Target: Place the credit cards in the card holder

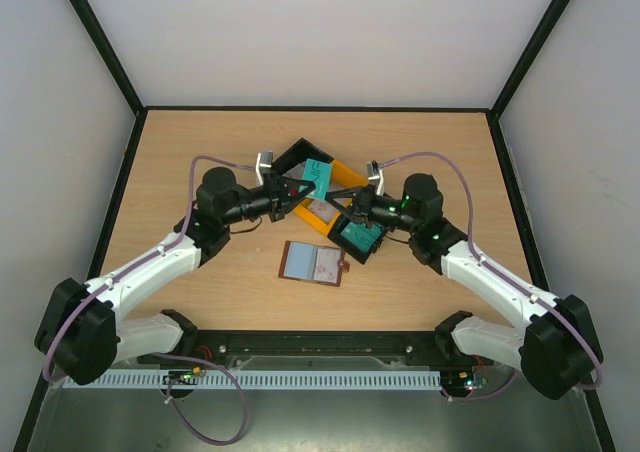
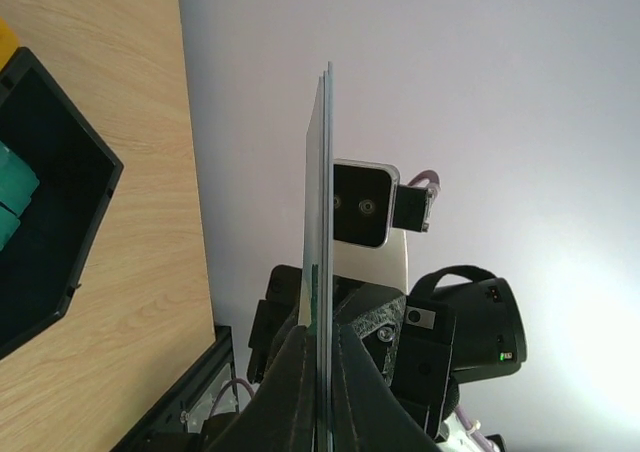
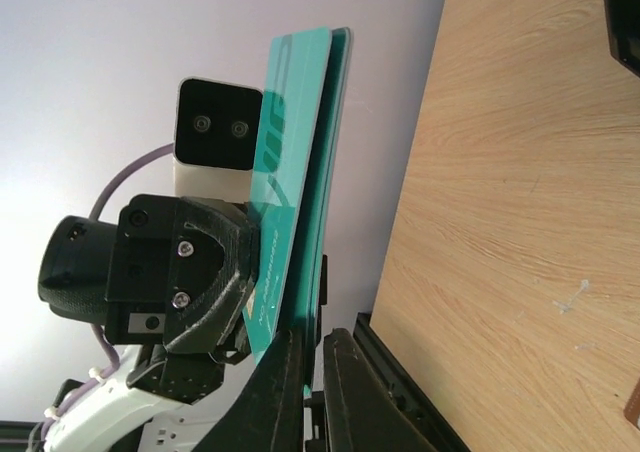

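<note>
In the top view, teal cards (image 1: 317, 173) are held above the table. My left gripper (image 1: 311, 186) is shut on them, and the left wrist view shows the thin stack (image 2: 318, 222) edge-on between its fingers. Two teal cards (image 3: 288, 172) appear in the right wrist view, slightly fanned apart at the top. My right gripper (image 1: 328, 198) is shut at their lower edge; whether a card is caught between its fingertips is unclear. An open brown card holder (image 1: 313, 264) lies flat below them, with pale blue and whitish inner sides.
Behind the grippers stands a black and yellow divided box (image 1: 318, 222), partly covered by the arms. More teal cards (image 1: 362, 235) lie in its near-right compartment. The wooden table (image 1: 200, 292) is bare to the left, right and front.
</note>
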